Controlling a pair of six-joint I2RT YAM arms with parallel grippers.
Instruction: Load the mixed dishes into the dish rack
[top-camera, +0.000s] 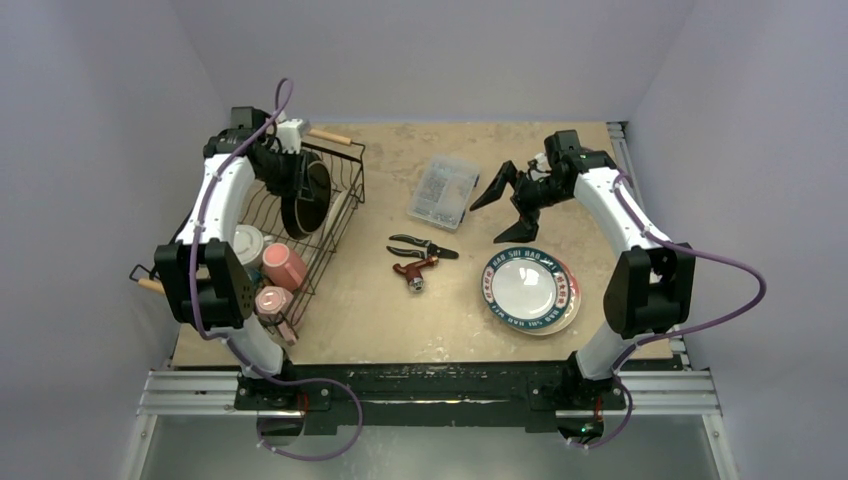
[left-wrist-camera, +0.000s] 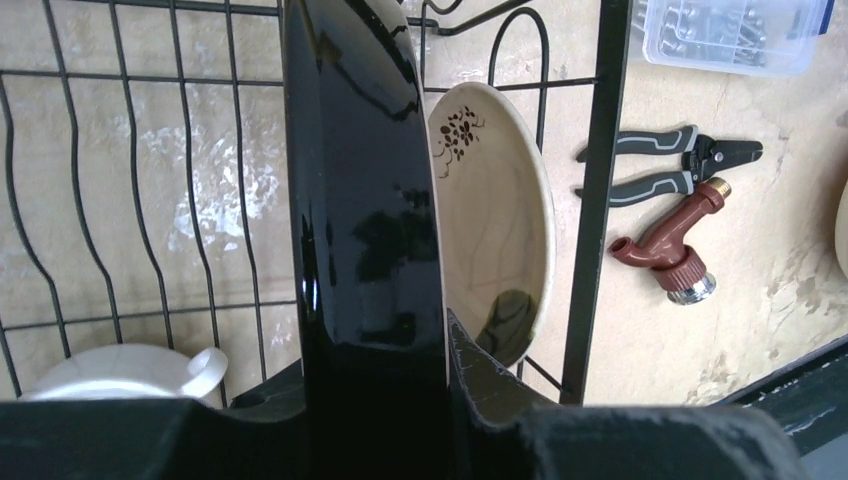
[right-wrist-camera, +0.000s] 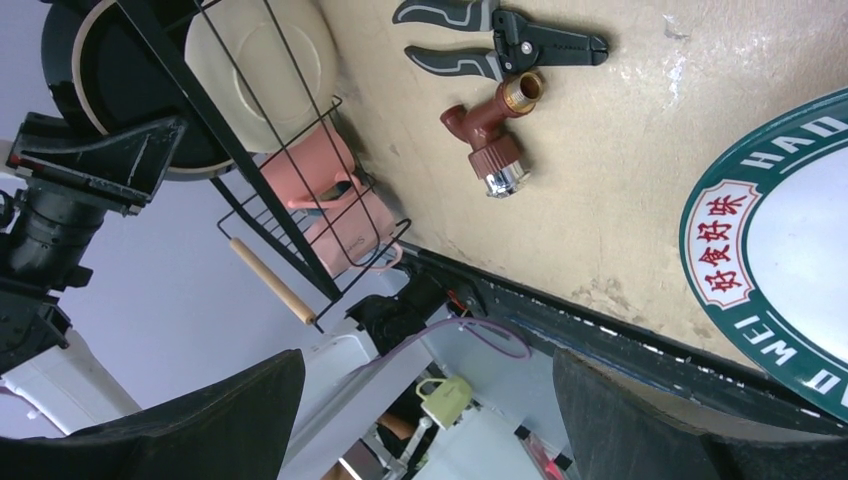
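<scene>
My left gripper (top-camera: 297, 180) is shut on a dark round dish (top-camera: 313, 205), held upright in the wire rack (top-camera: 331, 256); its glossy side (left-wrist-camera: 364, 230) fills the middle of the left wrist view. A cream dish (left-wrist-camera: 500, 200) stands beside it. A white cup (top-camera: 248, 243) and pink mugs (top-camera: 284, 267) sit toward the rack's front. At the right, stacked plates (top-camera: 523, 287) lie on the table, the top one green-rimmed. My right gripper (top-camera: 492, 218) is open above the table behind them, nothing between its fingers.
A clear parts box (top-camera: 442, 192), cutters (top-camera: 424, 246) and a brown faucet fitting (top-camera: 416, 270) lie in the middle of the table. Bare tabletop shows in front of them and at the back.
</scene>
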